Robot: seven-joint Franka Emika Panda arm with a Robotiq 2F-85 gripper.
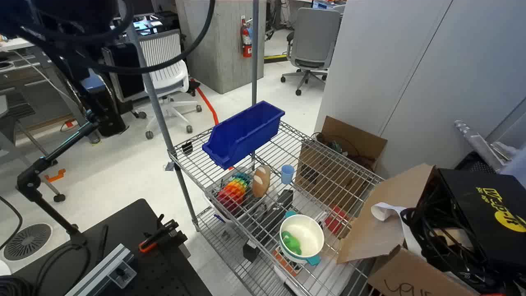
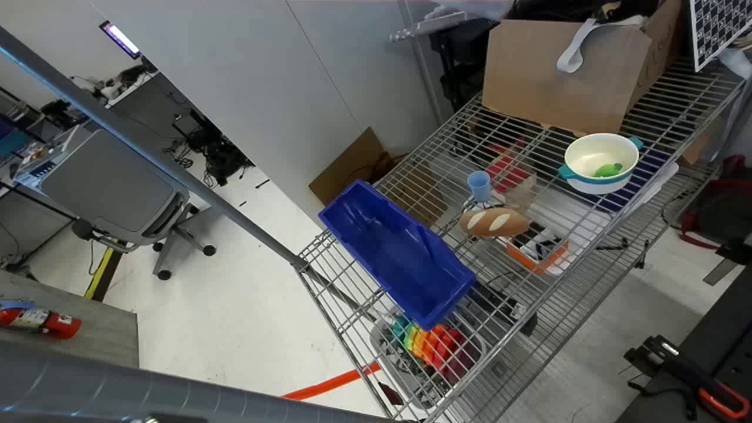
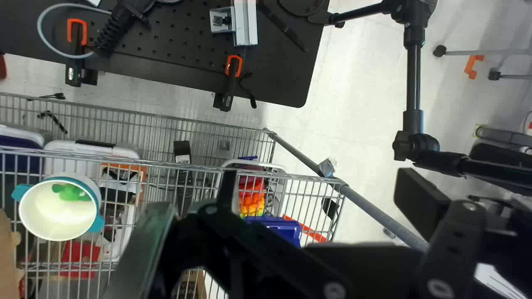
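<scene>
My gripper stands open in the wrist view, its dark fingers (image 3: 421, 202) wide apart and nothing held between them. It hangs above the wire shelf; neither exterior view clearly shows it. A blue bin (image 1: 245, 134) rests at one end of the shelf, and it looks empty in exterior view 2. The white pot (image 1: 310, 234) with teal handles stands further along, a green toy (image 1: 291, 242) inside. Between bin and pot are a brown bread loaf (image 2: 494, 222) and a light blue cup (image 2: 479, 185). The gripper partly covers the bin (image 3: 279, 228) in the wrist view.
Upright posts (image 1: 160, 116) rise at the shelf's bin end. An open cardboard box (image 2: 564, 77) full of gear occupies the other end. A black table (image 3: 164, 55) with clamps lies alongside, across a gap. Below the wire top, several things, including a rainbow-coloured toy (image 1: 232, 192), are stored.
</scene>
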